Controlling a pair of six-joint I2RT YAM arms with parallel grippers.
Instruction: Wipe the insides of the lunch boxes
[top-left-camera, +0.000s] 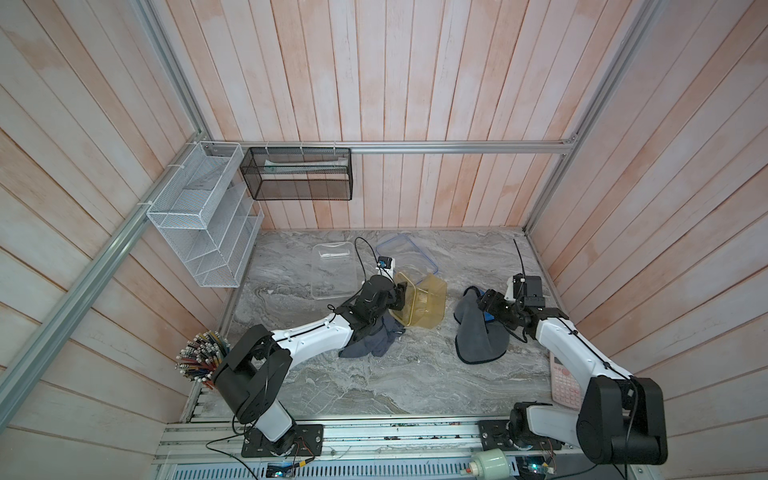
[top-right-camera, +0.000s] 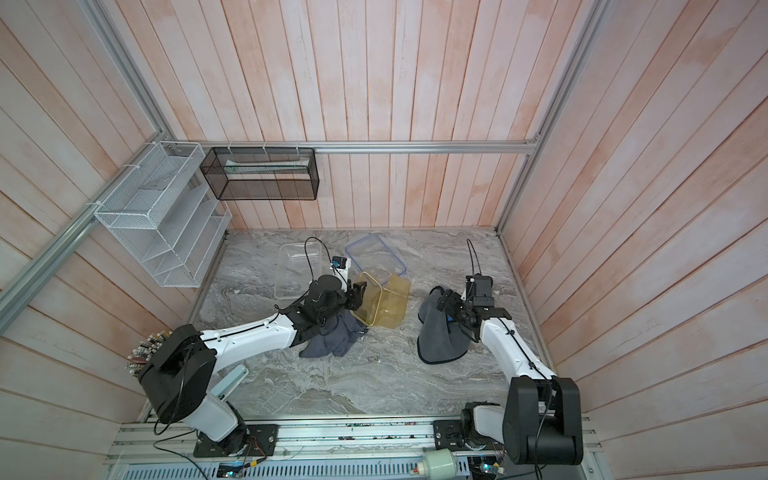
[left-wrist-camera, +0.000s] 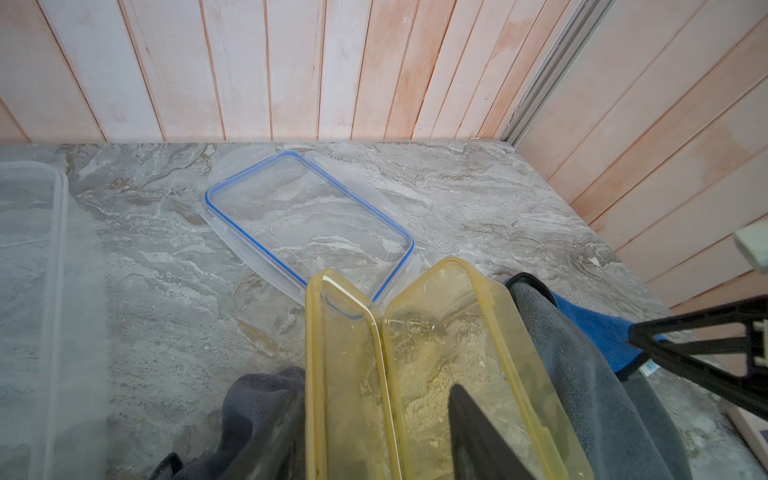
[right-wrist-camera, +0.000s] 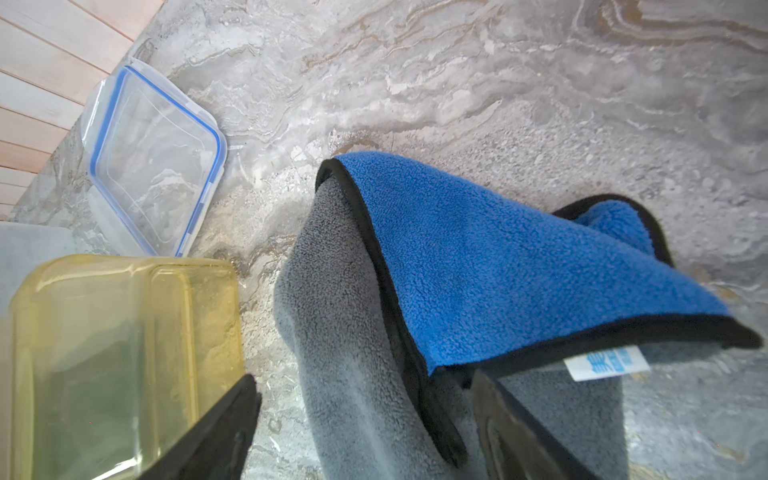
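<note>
A yellow translucent lunch box (top-left-camera: 424, 304) rests mid-table, empty, with the table showing through it in the left wrist view. My left gripper is open over it. Behind lie a blue-rimmed clear box or lid (right-wrist-camera: 156, 160) and, to the left, a clear box (top-left-camera: 333, 272). A dark cloth (top-left-camera: 368, 340) lies bunched under the left arm. A grey-and-blue cloth (right-wrist-camera: 504, 272) lies on the right, one corner folded to show blue. My right gripper is open above it, fingers apart at the lower edge of its view.
A cup of pens (top-left-camera: 209, 360) stands at the left edge, a pink object (top-left-camera: 564, 380) at the right edge. Wire shelves (top-left-camera: 200, 224) and a black basket (top-left-camera: 296, 176) hang on the walls. Bare table (top-left-camera: 416, 384) is at the front.
</note>
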